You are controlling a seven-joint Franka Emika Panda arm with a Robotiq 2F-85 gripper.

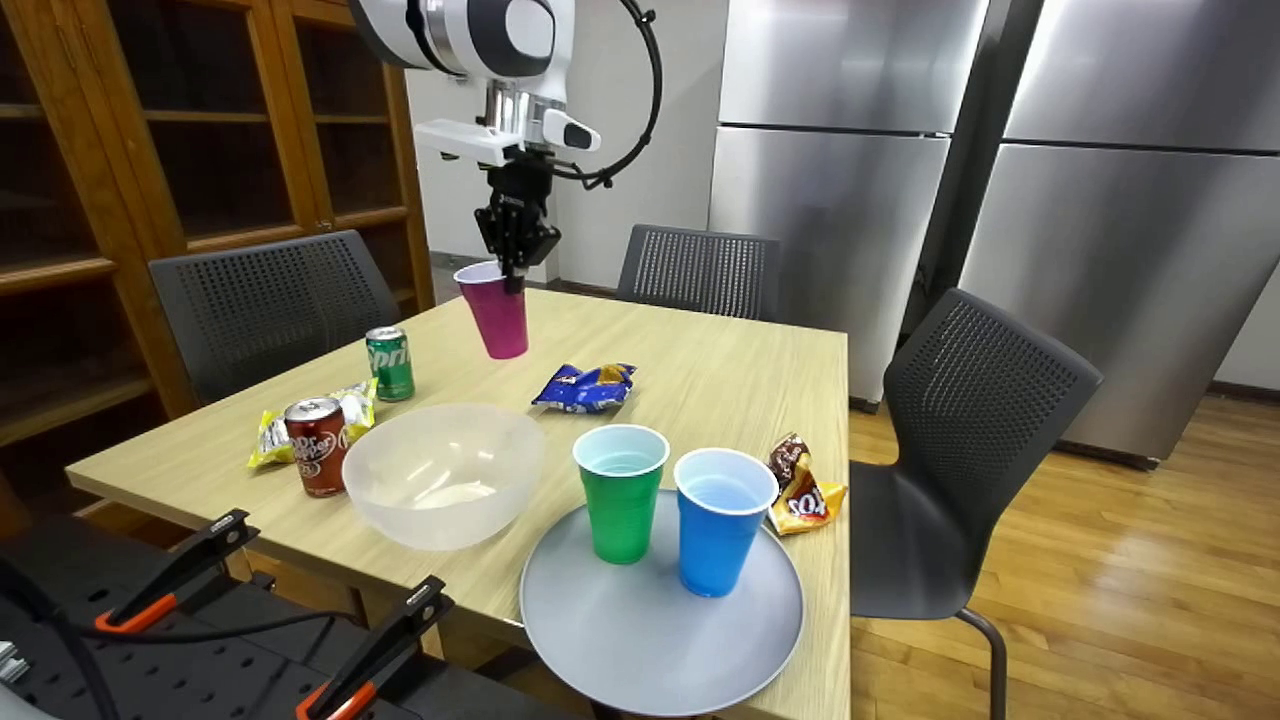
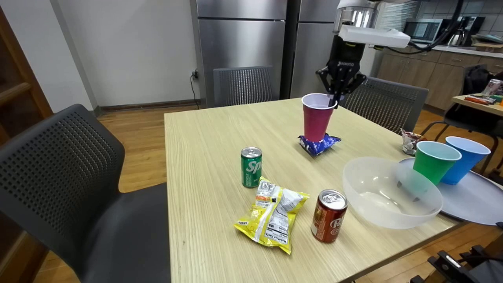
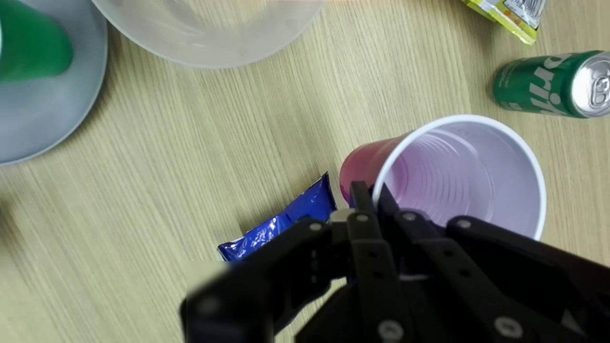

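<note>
A magenta cup with a pale inside hangs from my gripper, which is shut on its rim with one finger inside and one outside. In exterior view 1 the cup is clear of the tabletop and tilts slightly, beyond the frosted bowl. Exterior view 2 shows the cup in front of part of the blue snack bag. A green cup and a blue cup stand upright on the grey plate at the table's near right corner.
A Sprite can, a Dr Pepper can and a yellow chip bag lie or stand left of the bowl. An orange-brown bag lies by the right edge. The far table area is bare.
</note>
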